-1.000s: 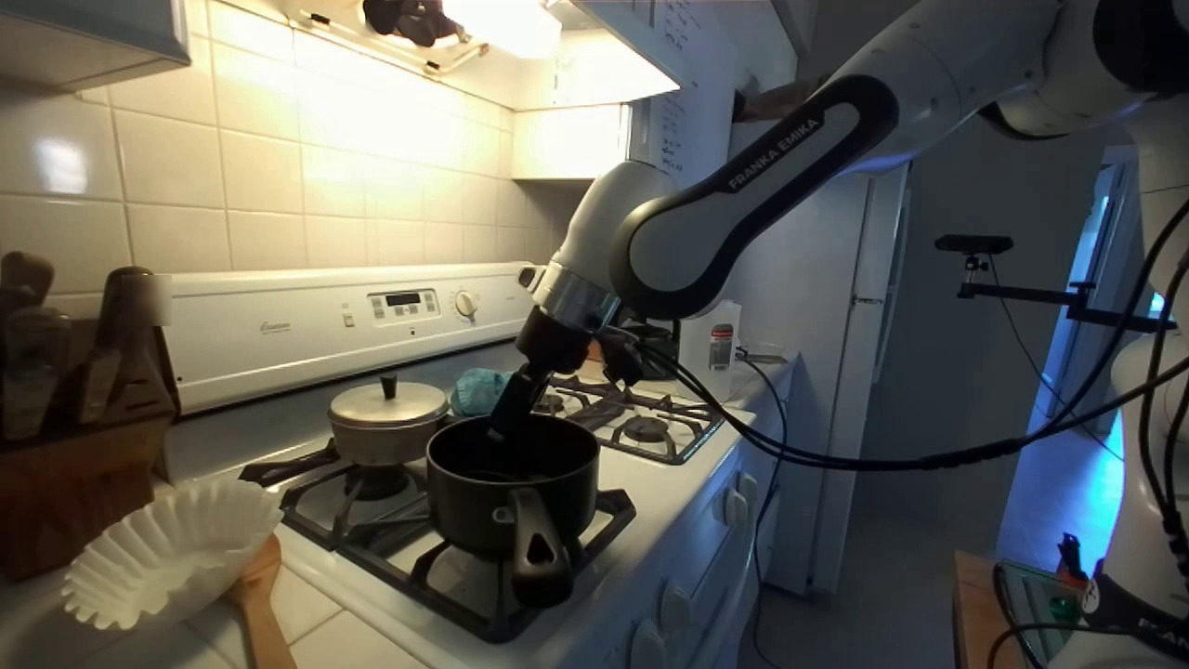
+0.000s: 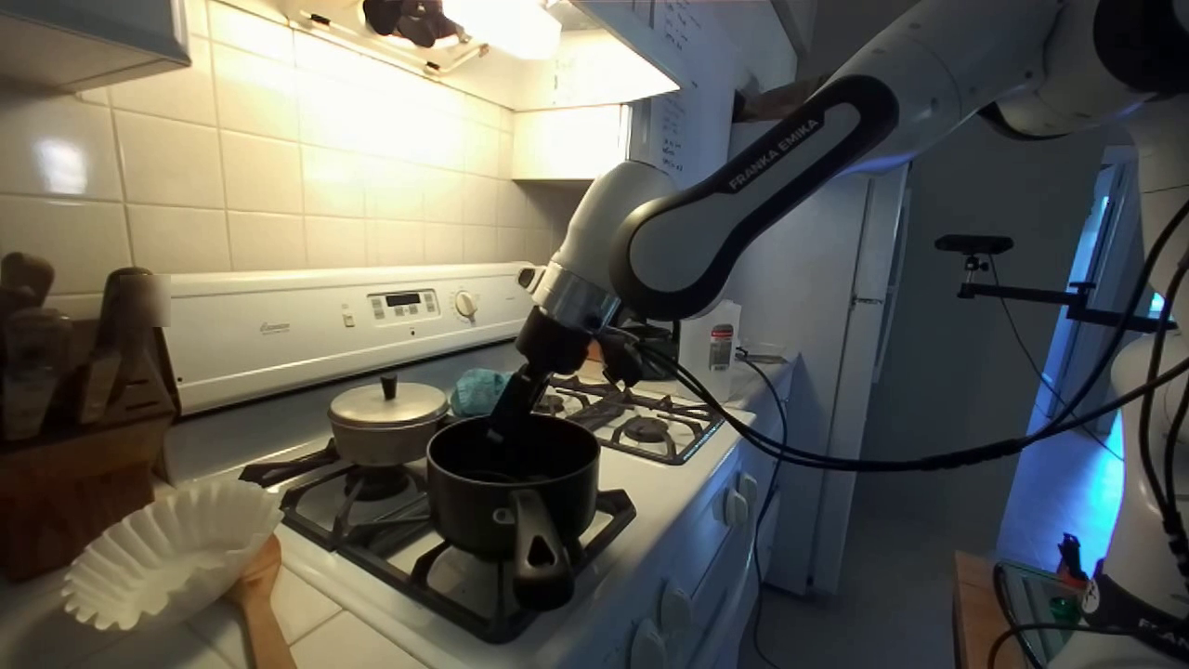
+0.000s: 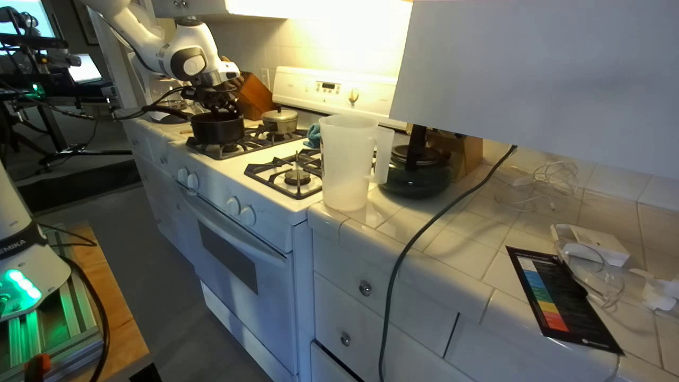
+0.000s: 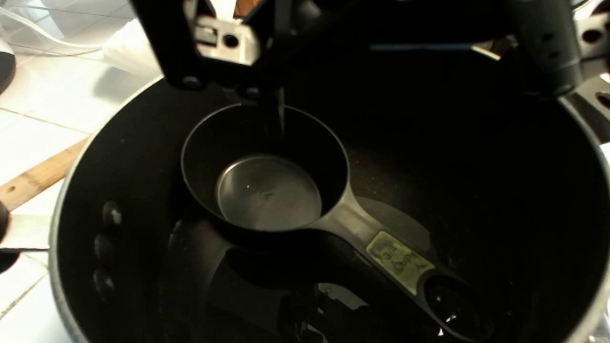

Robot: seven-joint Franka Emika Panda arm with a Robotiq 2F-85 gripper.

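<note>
A dark pot [image 2: 513, 502] stands on the stove's front burner, its handle toward the camera. In the wrist view, a dark measuring cup [image 4: 269, 194] sits inside the pot, its labelled handle [image 4: 400, 260] pointing to the lower right. My gripper reaches down into the pot from above. Its fingers are spread wide, one [image 4: 274, 117] overlapping the cup's far inner wall and the other [image 4: 552, 74] near the pot's right rim. Nothing shows gripped between them. Whether the left fingertip touches the cup is too dark to tell.
A lidded pot [image 2: 386, 418] stands on the back burner, near a teal cloth [image 2: 479, 392]. On the left counter are a paper filter [image 2: 167, 557], a wooden spoon [image 2: 262, 602] and a knife block [image 2: 78, 468]. The right burner [image 3: 296, 176] is bare, beside a translucent pitcher [image 3: 347, 165].
The arm, pot and surroundings look almost the same as one second ago; at most the gripper has shifted very slightly inside the pot.
</note>
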